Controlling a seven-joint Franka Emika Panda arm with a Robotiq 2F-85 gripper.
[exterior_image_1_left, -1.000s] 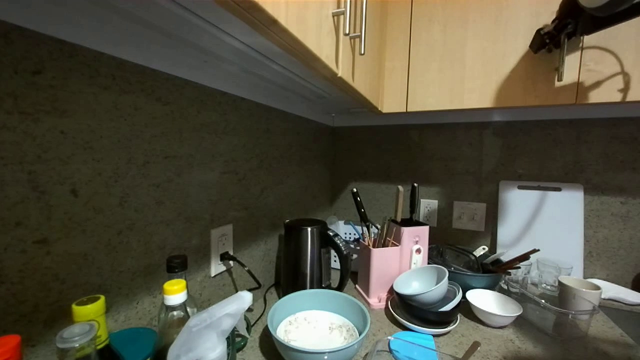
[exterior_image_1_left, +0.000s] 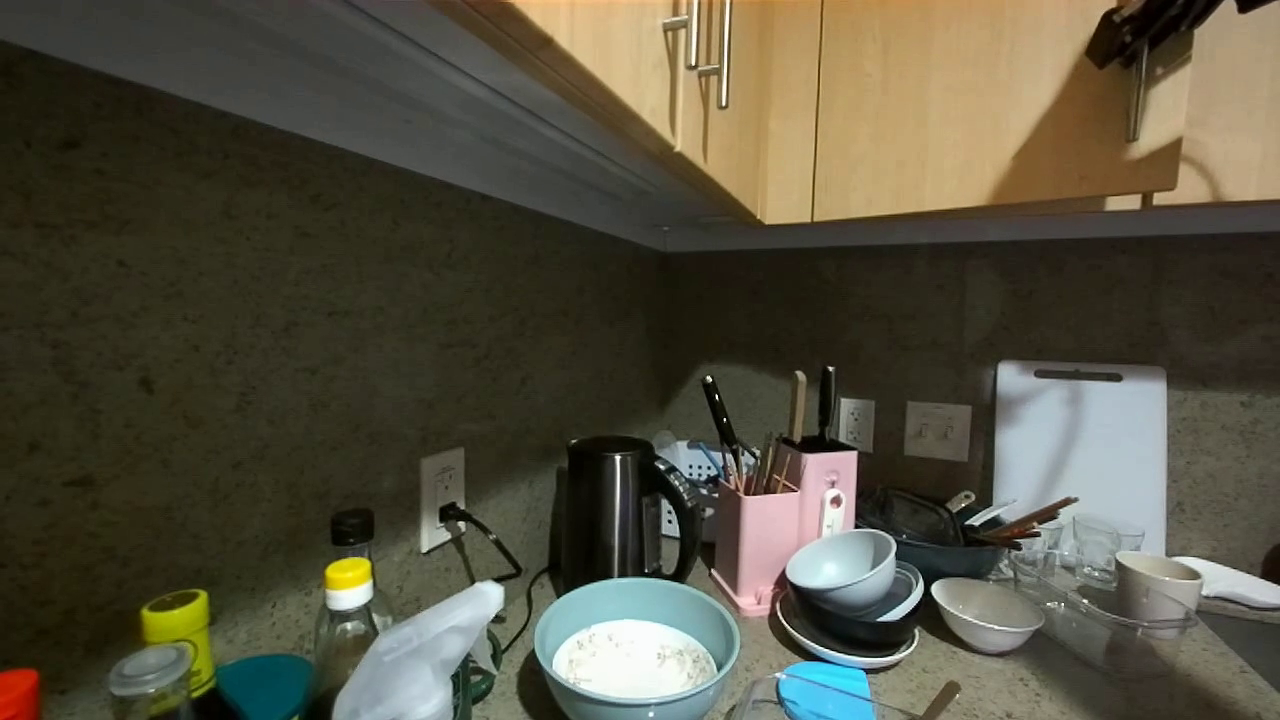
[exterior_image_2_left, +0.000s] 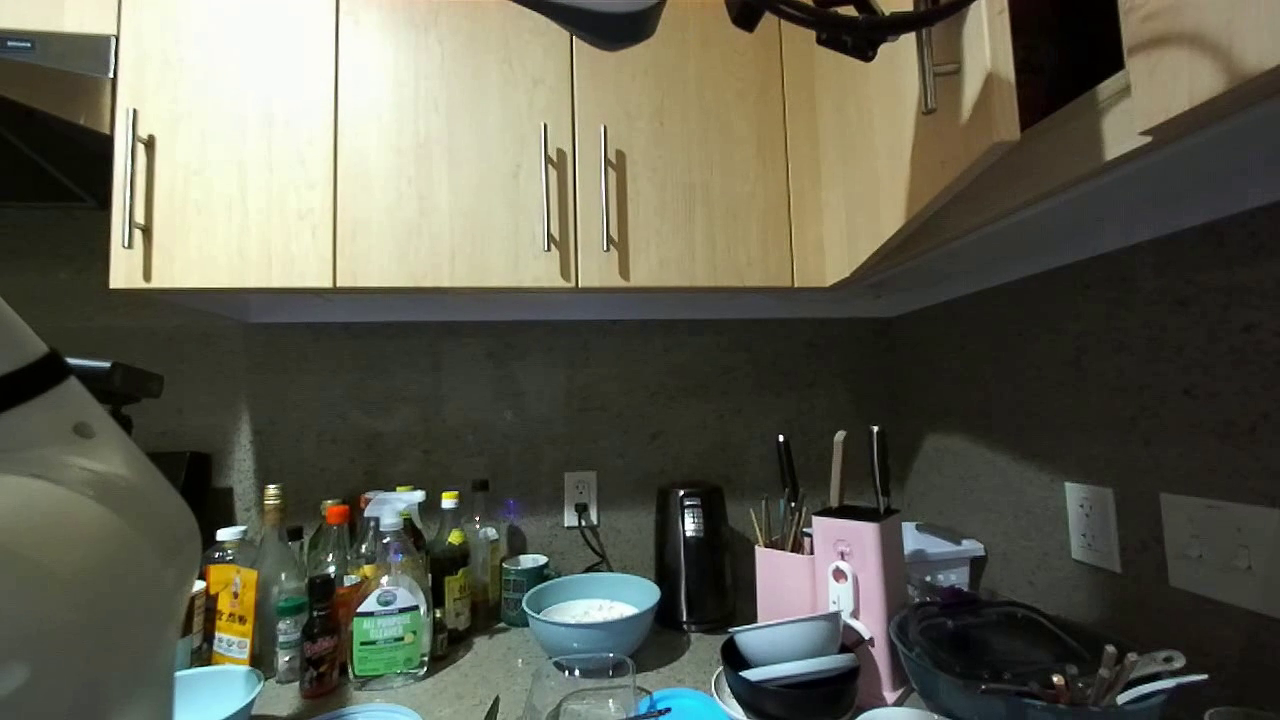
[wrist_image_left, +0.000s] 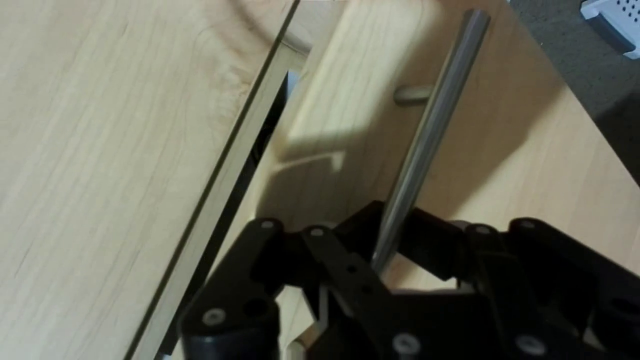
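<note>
A metal bar handle (wrist_image_left: 441, 108) runs up from between the black fingers in the wrist view. My gripper is shut on this bar near its lower visible part. The handle belongs to a light wood cabinet door (exterior_image_1_left: 996, 108), which stands slightly ajar, its lower edge standing out from the neighbouring panel (exterior_image_1_left: 1236, 108). A dark opening (exterior_image_2_left: 1068, 54) shows beside the same door (exterior_image_2_left: 888, 132) in exterior view 2. Only part of the arm's black hardware (exterior_image_2_left: 858, 36) shows there, at the top edge.
Below, the counter holds a teal bowl (exterior_image_1_left: 564, 648), a black kettle (exterior_image_1_left: 609, 510), a pink knife block (exterior_image_1_left: 828, 480) and stacked bowls (exterior_image_1_left: 843, 570). A white cutting board (exterior_image_1_left: 1080, 444) leans on the wall. The neighbouring closed panel (wrist_image_left: 120, 150) borders the door's gap.
The door has swung from flush to slightly ajar, with a gap at its handle side. My gripper and the handle have shifted slightly right and upward in exterior view 1.
</note>
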